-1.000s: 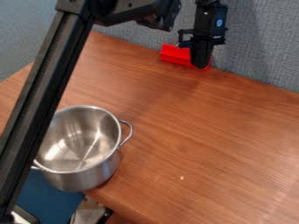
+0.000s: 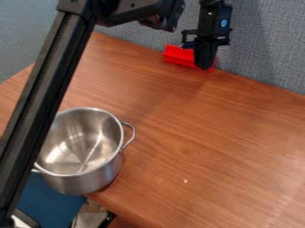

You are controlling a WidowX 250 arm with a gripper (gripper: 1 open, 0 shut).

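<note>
My gripper [image 2: 204, 61] is at the back of the table, pointing down in front of the grey wall, its dark fingertips low beside a red object [image 2: 179, 54] that lies along the table's back edge. The gripper looks shut; whether anything is between its fingers cannot be made out at this size. The red object is partly hidden behind the gripper.
A steel pot [image 2: 98, 168] with side handles stands at the lower left, partly behind the black arm. The wooden table [image 2: 220, 142] is clear in the middle and right. The grey wall [image 2: 268, 49] bounds the back.
</note>
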